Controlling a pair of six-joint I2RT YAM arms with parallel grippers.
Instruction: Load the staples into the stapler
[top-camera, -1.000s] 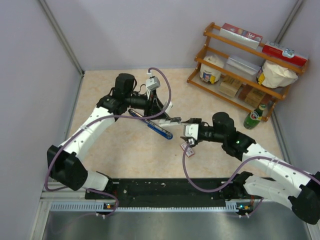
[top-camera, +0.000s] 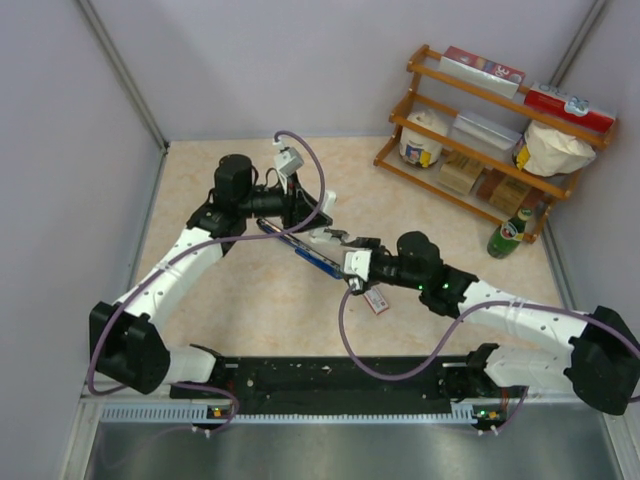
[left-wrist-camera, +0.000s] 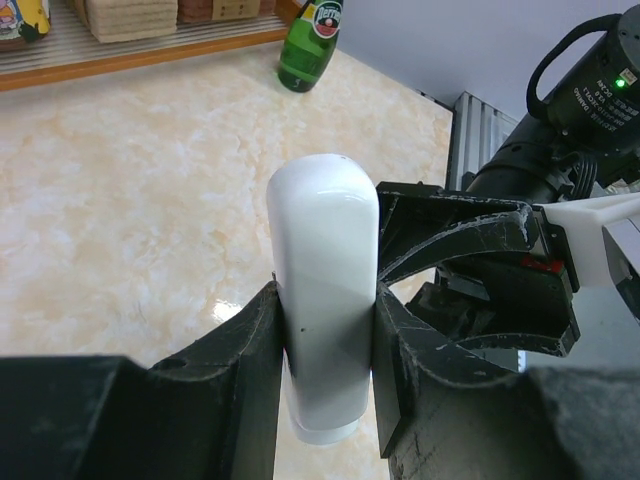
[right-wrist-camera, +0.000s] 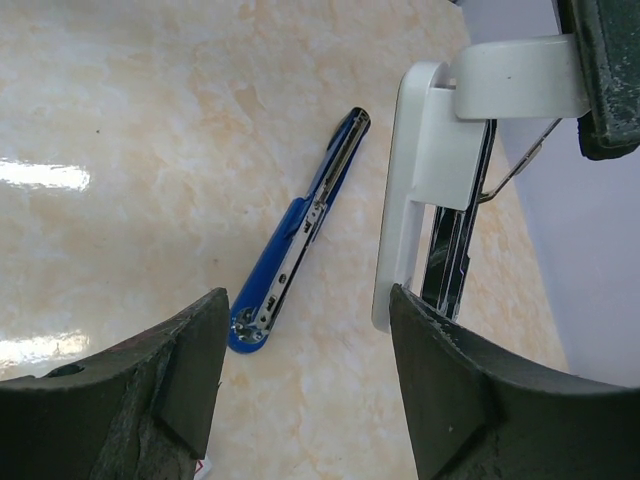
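Note:
A white stapler (left-wrist-camera: 326, 290) is clamped upright between the fingers of my left gripper, above the table. In the right wrist view the white stapler (right-wrist-camera: 408, 190) hangs with a dark channel (right-wrist-camera: 450, 250) beside its white body. My right gripper is part open, nothing seen between its fingers; one fingertip appears close to the stapler's lower end, and whether they touch I cannot tell. From above, the right gripper (top-camera: 354, 262) is just right of the held stapler (top-camera: 328, 203). A small pale box (top-camera: 376, 300) lies on the table, partly covered by the right arm.
A long blue and black stapler-like object (right-wrist-camera: 270, 265) lies on the table below the grippers. At the back right stand a wooden rack (top-camera: 480, 150) with boxes and bags and a green bottle (top-camera: 510, 232). The table's left front is bare.
Both arms have shifted left, the right one more, and it now covers part of the small pale box. The left gripper still carries the white stapler.

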